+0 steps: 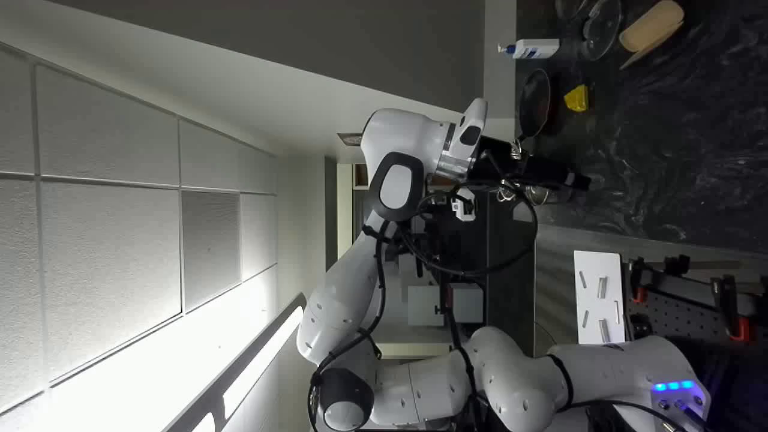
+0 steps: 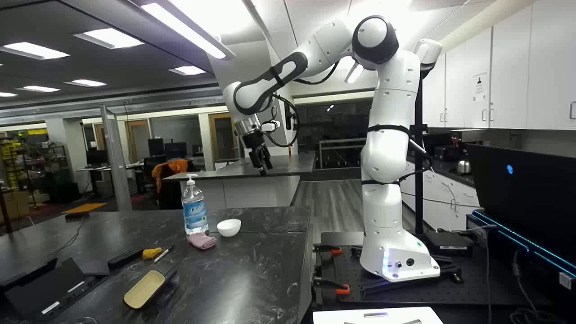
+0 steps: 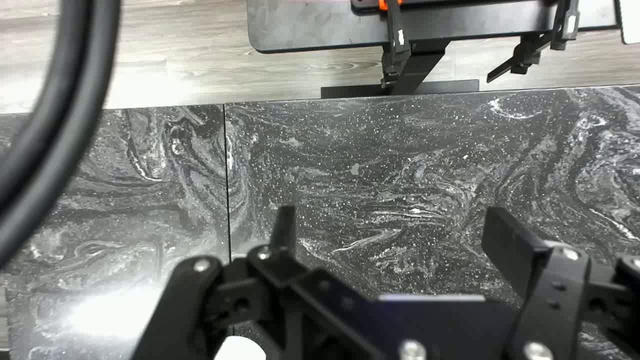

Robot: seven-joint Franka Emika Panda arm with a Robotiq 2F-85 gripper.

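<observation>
My gripper hangs high above the dark marbled countertop (image 3: 384, 174), its fingers wide apart with only bare counter showing between them. In exterior view 2 the gripper (image 2: 263, 162) points downward, well above the counter's far end. A white bowl (image 2: 229, 227) rests on the counter beside a clear pump bottle (image 2: 195, 210) with a blue label. In front of the bottle lies a pinkish cloth (image 2: 202, 240). At the bottom edge of the wrist view, part of a white round thing (image 3: 241, 350), likely the bowl, peeks out from behind the gripper.
A tan-lined pan (image 2: 144, 290), a yellow item (image 2: 151, 253) and a dark laptop-like device (image 2: 51, 291) occupy the counter's left side. Clamps (image 3: 396, 45) stick out from the robot's table across a floor gap. Much of the counter under the gripper is clear.
</observation>
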